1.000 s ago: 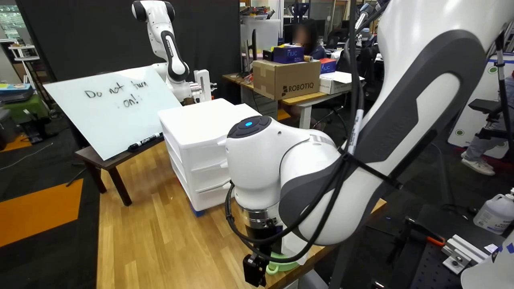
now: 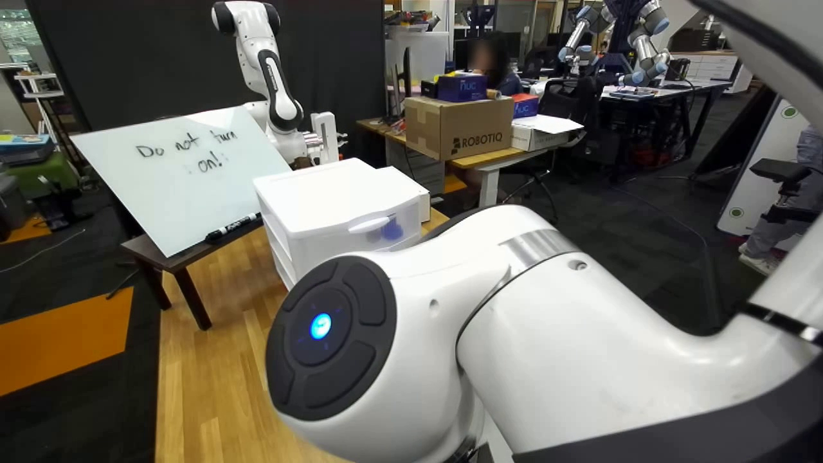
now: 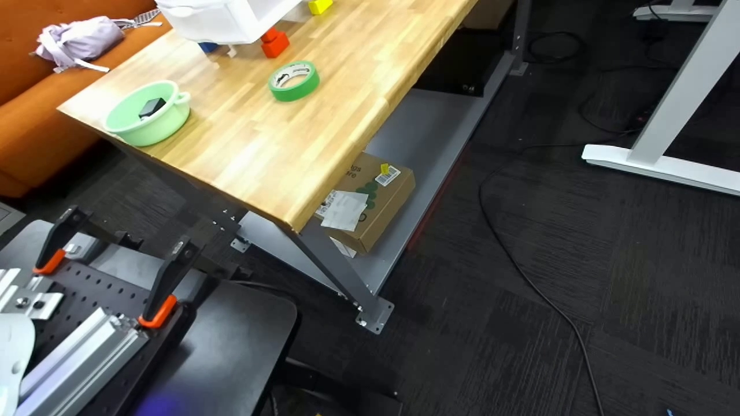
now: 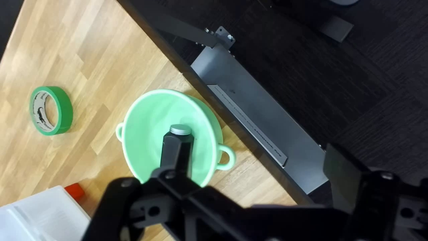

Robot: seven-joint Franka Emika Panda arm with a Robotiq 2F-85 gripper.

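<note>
A pale green bowl (image 4: 138,120) with two handles rests on the wooden table near its edge. Inside it leans a black bottle (image 4: 170,146) with a grey cap. The same bowl (image 3: 166,125) shows in exterior view 2, with the dark bottle (image 3: 152,107) in it. In the wrist view my gripper is open and empty, its fingers wide apart; one overlaps the bottle in the picture and the other appears over the floor beyond the table. Contact with the bottle cannot be made out. Neither exterior view shows my fingers; the arm fills much of exterior view 1.
A roll of green tape (image 4: 62,110) lies apart from the bowl. The white drawer unit (image 2: 316,197) stands on the table, with a red block (image 3: 274,43) beside it. Farther off, a whiteboard (image 2: 185,185) leans at an angle. Bare wood lies around the tape.
The gripper and bowl, visible there before, are now hidden or out of frame.
</note>
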